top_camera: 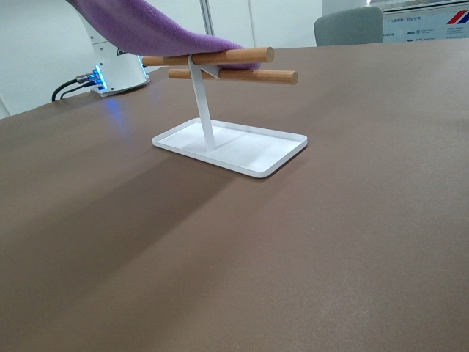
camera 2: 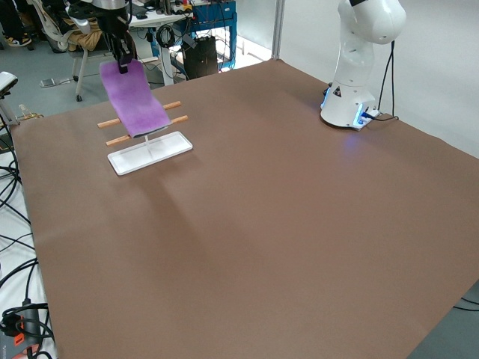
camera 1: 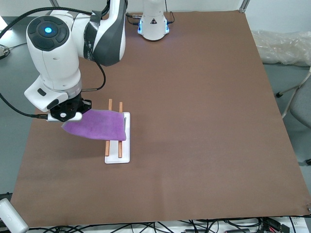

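Note:
A purple towel (camera 1: 95, 125) is draped over a small rack with two wooden bars (top_camera: 249, 76) on a white base (top_camera: 249, 152). In the right view the towel (camera 2: 137, 101) slopes up from the bars to the black gripper (camera 2: 123, 66) at its upper end. The left view shows the gripper (camera 1: 73, 109) above the towel's left end, its fingertips largely hidden; whether it is shut on the cloth is unclear. In the top view the towel rises out of frame at upper left.
The brown table (camera 1: 204, 121) is clear around the rack. The robot arm's white base (camera 1: 152, 26) stands at the far edge. Cables lie beyond the table's near edge, and a chair (top_camera: 348, 29) stands outside it.

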